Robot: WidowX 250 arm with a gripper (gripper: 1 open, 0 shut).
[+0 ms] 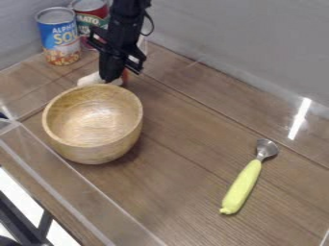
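Observation:
My black gripper (111,67) is lowered at the upper left of the camera view, behind the wooden bowl (92,125), over a small white object (90,81) with a bit of red at its right side. The fingertips are dark and partly overlap that object, so whether they are open or shut is hard to see.
An Alphabet soup can (60,36) and a red can (88,13) stand at the back left corner. A yellow-handled utensil (241,183) lies at the right. The middle and right of the wooden counter are mostly clear, bounded by a wall behind.

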